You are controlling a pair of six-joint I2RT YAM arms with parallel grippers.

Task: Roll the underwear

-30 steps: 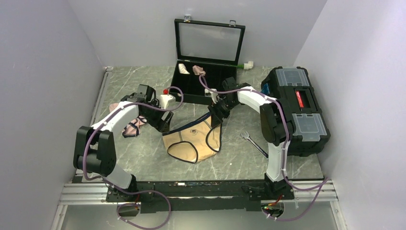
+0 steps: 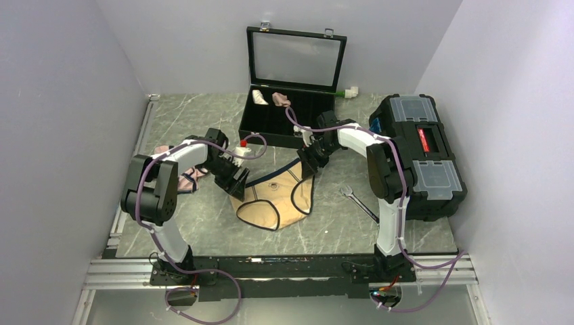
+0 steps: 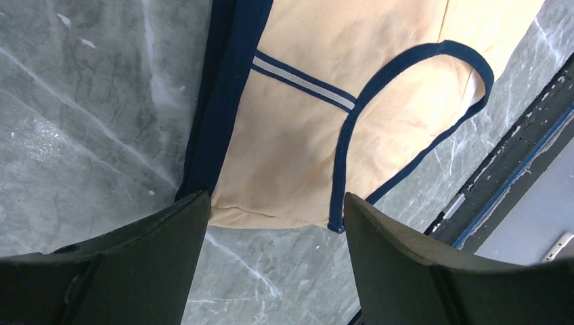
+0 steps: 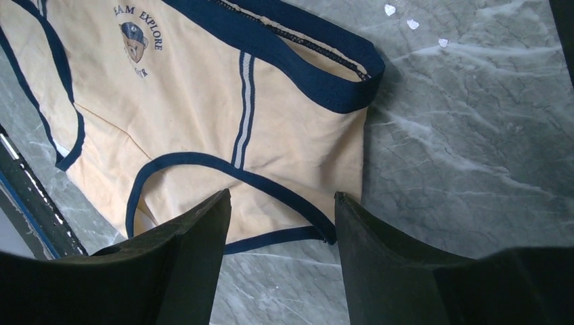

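Peach underwear [image 2: 271, 193] with navy trim lies spread on the marble table, its waistband toward the black box. At its left end my left gripper [image 2: 239, 189] is lowered, fingers apart. In the left wrist view the side edge of the underwear [image 3: 284, 135] reaches between the left fingers, not visibly squeezed. Over the right end hangs my right gripper [image 2: 310, 166], open. From the right wrist the side edge and leg trim of the underwear [image 4: 304, 145] show between the spread fingers; a printed face badge sits mid-front.
An open black box [image 2: 288, 139] with a raised clear lid stands behind, holding small rolled items. Pink clothing [image 2: 189, 179] lies left, beneath the left arm. A wrench [image 2: 359, 204] and a black toolbox [image 2: 420, 162] occupy the right. Table in front of the underwear is clear.
My left gripper has moved down and forward onto the underwear's left end. The right arm has barely shifted. The underwear looks unmoved.
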